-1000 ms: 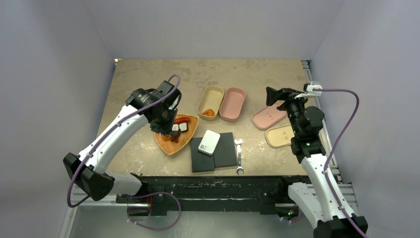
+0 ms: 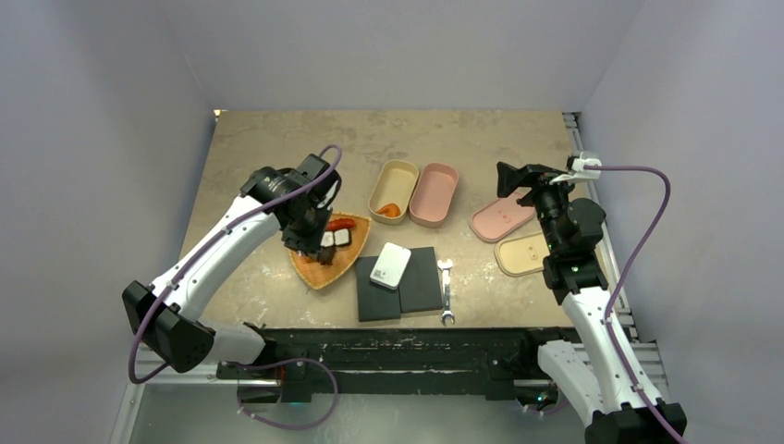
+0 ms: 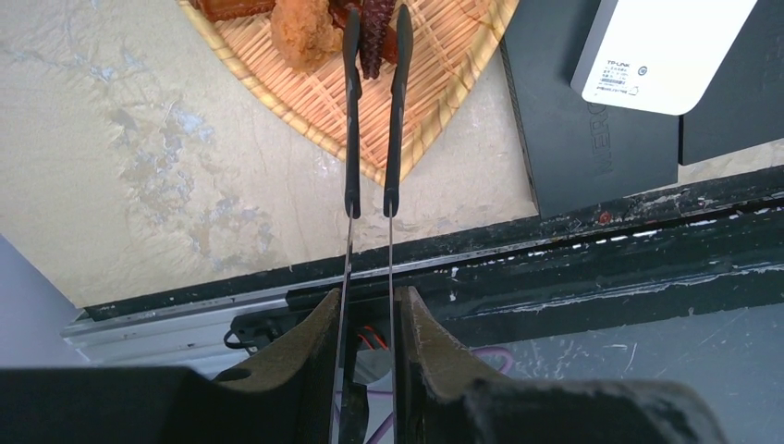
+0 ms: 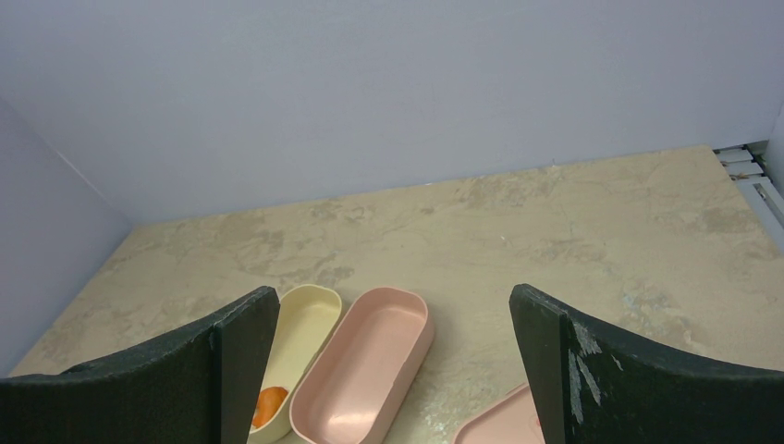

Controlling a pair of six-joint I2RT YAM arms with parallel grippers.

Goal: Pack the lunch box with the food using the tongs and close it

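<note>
In the left wrist view, my left gripper has its fingers against both arms of thin tongs with black tips. Those tips straddle a dark red, bumpy food piece above the woven basket; whether they press on it I cannot tell. A fried piece lies just beside them. The top view shows a red sausage and rice pieces in the basket too. The cream box holds an orange piece; the pink box is empty. My right gripper is open and empty.
Pink lid and cream lid lie near the right arm. A white device rests on dark flat boxes, with a wrench alongside. The table's back is clear.
My left arm has shifted slightly right and toward the table's front over the basket. The right arm and the boxes have stayed put.
</note>
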